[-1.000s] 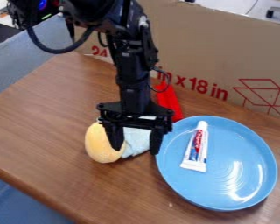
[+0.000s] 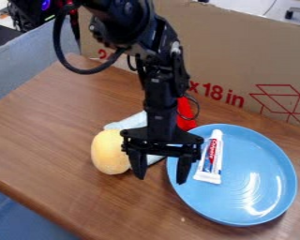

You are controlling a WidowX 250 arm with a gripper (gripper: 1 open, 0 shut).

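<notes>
My black gripper (image 2: 159,169) points down in the middle of the view, its fingers apart, one beside the yellow plush (image 2: 110,150) and the other over the left rim of the blue plate (image 2: 253,187). A white toothpaste tube (image 2: 210,161) lies on that plate, just right of the gripper. A pale blue cloth (image 2: 123,125) lies behind and under the gripper, mostly hidden. A red object (image 2: 187,117) stands behind the arm, partly covered by it.
A cardboard box (image 2: 240,66) forms a wall along the back of the wooden table (image 2: 46,131). The table's left part is clear.
My gripper has moved down and to the right, from over the plush and cloth toward the plate's left rim. The objects look unmoved.
</notes>
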